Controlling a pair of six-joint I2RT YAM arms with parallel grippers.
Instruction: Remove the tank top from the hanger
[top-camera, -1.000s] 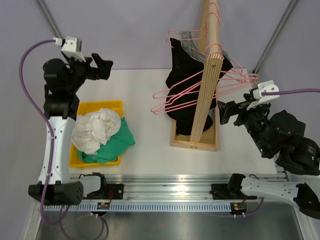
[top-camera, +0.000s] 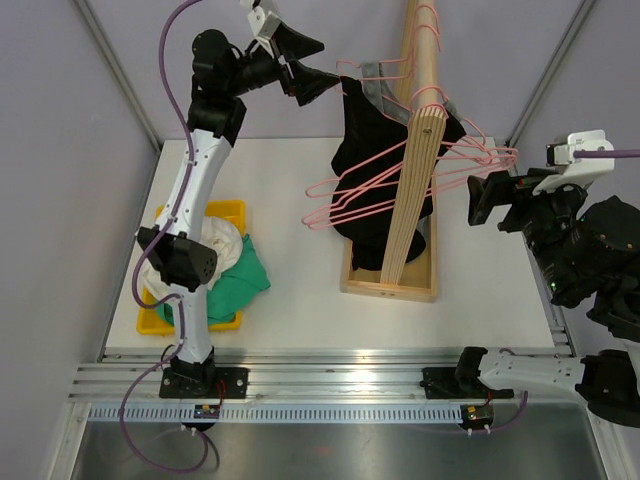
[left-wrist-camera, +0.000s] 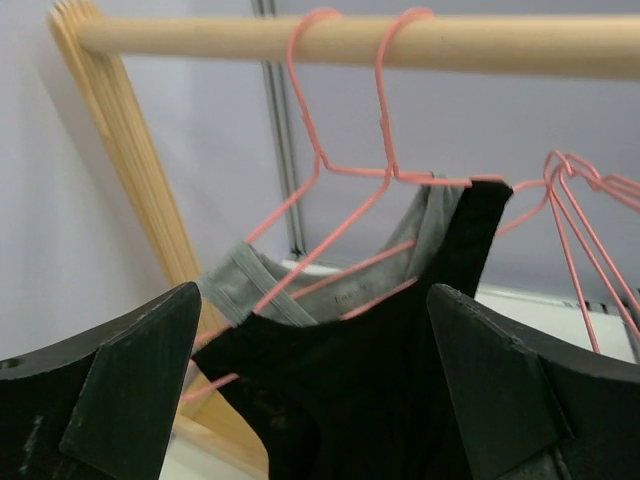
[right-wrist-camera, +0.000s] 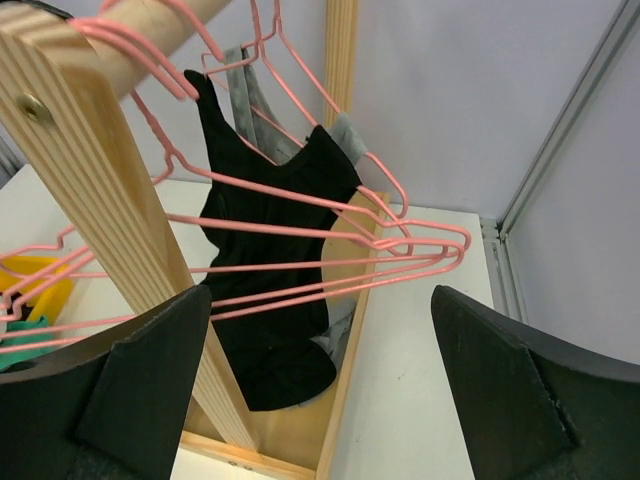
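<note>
The black tank top (top-camera: 365, 165) with grey straps hangs on pink hangers (top-camera: 340, 180) on the wooden rack (top-camera: 410, 200). In the left wrist view its grey top edge (left-wrist-camera: 260, 290) lies over hanger wire. My left gripper (top-camera: 311, 70) is open just left of the tank top's upper part, with nothing between its fingers. My right gripper (top-camera: 490, 200) stands open right of the rack, facing the hangers in the right wrist view.
A yellow bin (top-camera: 233, 208) with white and green cloths stands at the left, partly under my left arm. The white table (top-camera: 270, 320) is clear in front of the rack and at the right.
My left gripper has moved up and right from above the yellow bin to beside the rack's top. My right gripper has shifted right and slightly up.
</note>
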